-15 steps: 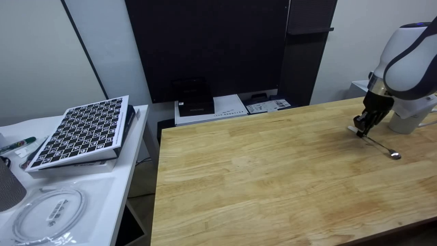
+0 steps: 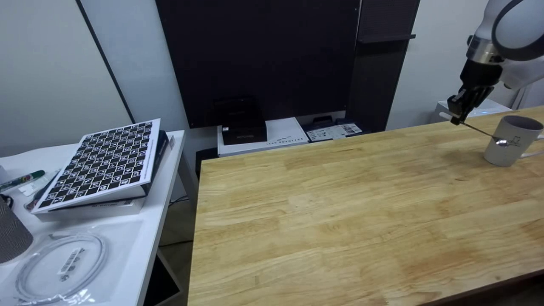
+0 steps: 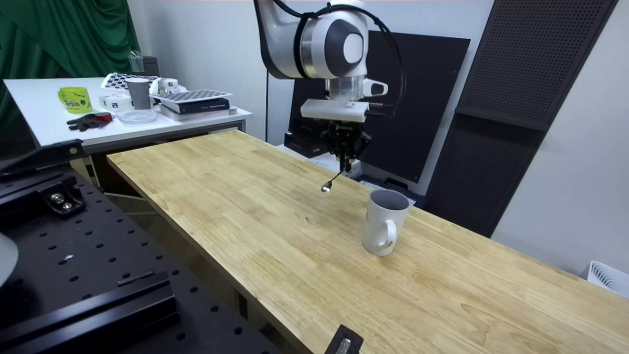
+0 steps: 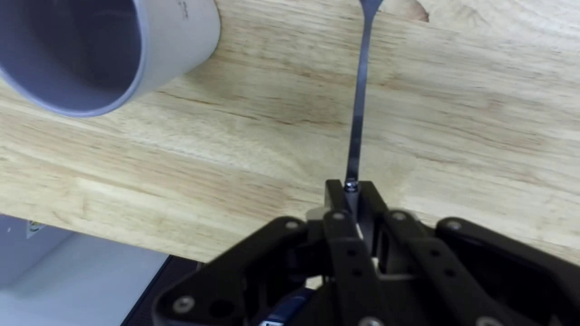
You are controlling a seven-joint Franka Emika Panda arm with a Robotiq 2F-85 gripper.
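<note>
A long thin metal spoon (image 4: 359,103) is pinched in my gripper, which is shut on its handle. In exterior view 2 the spoon's bowl (image 3: 327,187) points down and away to the left of the gripper (image 3: 346,167), clear above the table. The handle's pale end (image 2: 445,115) sticks out past the fingers in exterior view 1. A light grey mug (image 3: 384,221) stands upright on the wooden table, its handle toward that camera. In the wrist view the mug (image 4: 179,40) is at the upper left, its opening facing me, with the spoon to its right.
The wooden table (image 2: 326,219) is bare apart from the mug. Its far edge runs close behind the gripper. A white side table (image 3: 44,97) holds a green mug (image 3: 74,100), a grey cup (image 3: 138,93) and stacked boxes, well away from the arm.
My gripper has risen from near the tabletop, carrying the spoon up with it. The spoon's bowl no longer lies at the table surface, and the mug is now less hidden by the arm.
</note>
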